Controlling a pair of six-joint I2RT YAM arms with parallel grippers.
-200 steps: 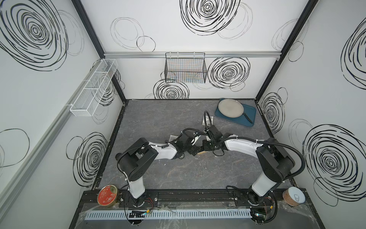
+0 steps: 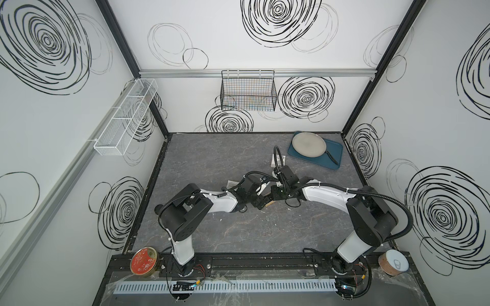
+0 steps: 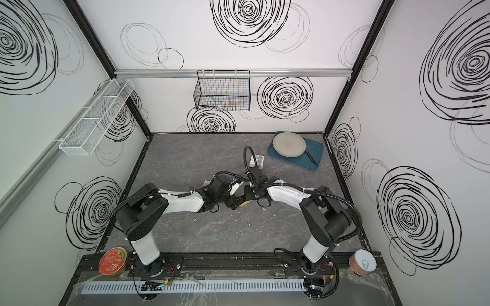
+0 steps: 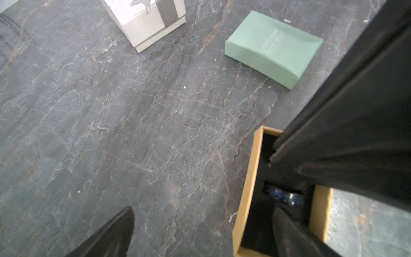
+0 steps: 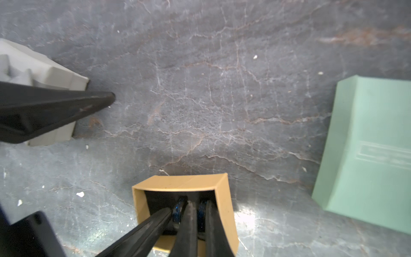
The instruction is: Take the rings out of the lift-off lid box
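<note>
The open tan box (image 4: 248, 187), black inside, sits on the table beneath both grippers, holding shiny dark blue rings (image 4: 283, 196) (image 5: 177, 212). My left gripper is open over the box and the bare table to its left. My right gripper is shut, its fingertips down inside the box at the rings; whether a ring is caught by them is unclear. The top views show both wrists crowded together at mid-table, largely hiding the box.
A green box (image 5: 371, 154) and a white box (image 4: 149, 26) with a grey ribbon lie nearby. A blue tray (image 2: 331, 155) with a pan (image 2: 308, 144) is at back right. The back left table is clear.
The right arm's wrist and hose have shifted very slightly, the hose standing a little higher. The left arm looks unmoved.
</note>
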